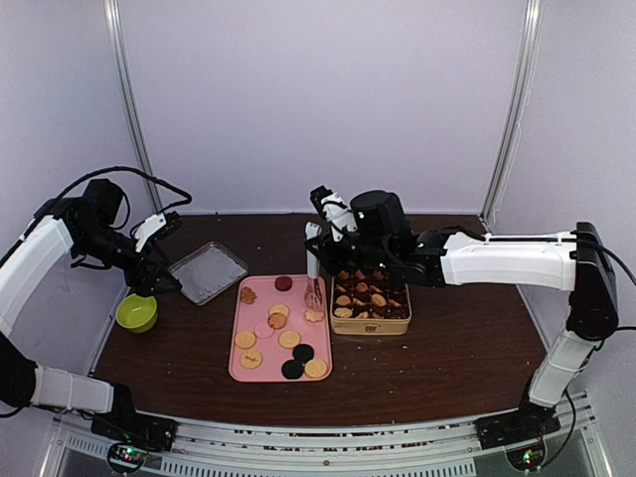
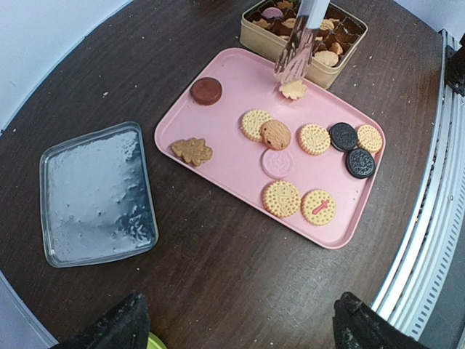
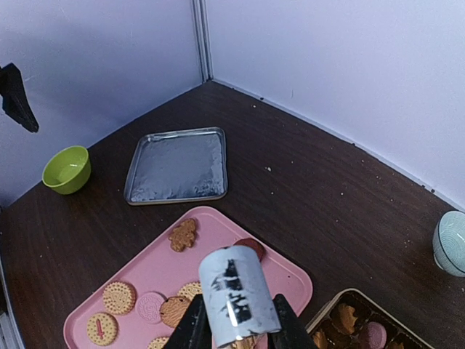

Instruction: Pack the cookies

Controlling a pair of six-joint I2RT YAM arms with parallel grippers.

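A pink tray [image 1: 243, 363] holds assorted cookies: round cream ones [image 2: 314, 139], black ones [image 2: 360, 163], brown ones [image 2: 205, 91] and a pale flower-shaped one [image 2: 293, 90]. Right of it sits the cookie tin [image 1: 370, 326] with filled compartments. My right gripper is shut on a white-handled tool [image 3: 232, 287] with pinkish tips, which hangs over the tray's right side near the flower cookie; whether it touches is unclear. My left gripper is open and empty, up at the left, away from the tray.
An empty metal tray [image 1: 208, 270] lies left rear, with a green bowl [image 1: 136, 313] in front of it. A pale blue bowl [image 3: 450, 243] stands at the back right. The table's front and back middle are clear.
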